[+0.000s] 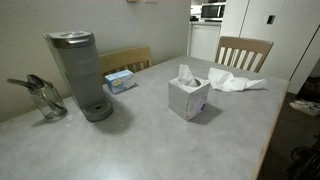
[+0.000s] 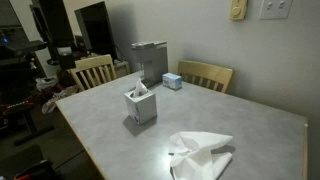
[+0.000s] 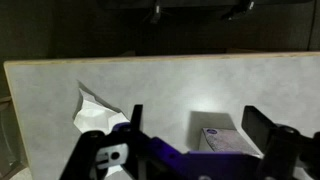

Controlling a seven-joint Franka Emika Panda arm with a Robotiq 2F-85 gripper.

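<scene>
My gripper stands open in the wrist view, its two dark fingers wide apart with nothing held between them. It is above the table's edge side. The tissue box, pale and square with a white tissue sticking up, sits upright on the table; in the wrist view its top is partly covered by the right side of the gripper. A crumpled white sheet lies flat on the table, apart from the box, and shows left of the fingers in the wrist view. Neither exterior view clearly shows the gripper.
A tall grey coffee maker stands near the wall, with a glass of utensils beside it and a small blue-and-white box close by. Wooden chairs border the table. Much of the grey tabletop is bare.
</scene>
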